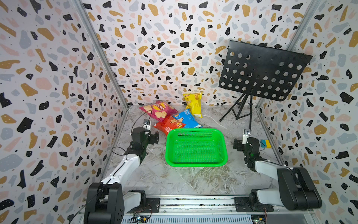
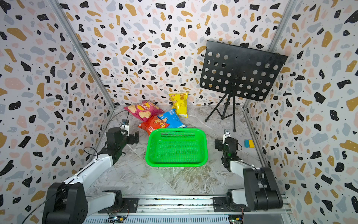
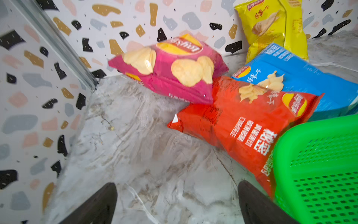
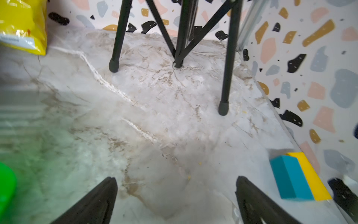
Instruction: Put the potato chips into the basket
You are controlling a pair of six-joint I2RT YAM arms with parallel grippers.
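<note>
Four chip bags are piled behind the empty green basket: pink, red, blue and yellow, the last against the back wall. The red bag touches the basket's back-left corner. My left gripper is open with nothing between its fingers, left of the basket and short of the red bag. My right gripper is open and empty, right of the basket, facing bare table.
A black music stand stands at the back right, its legs on the table. A blue and yellow block lies by the right wall. The table front is clear.
</note>
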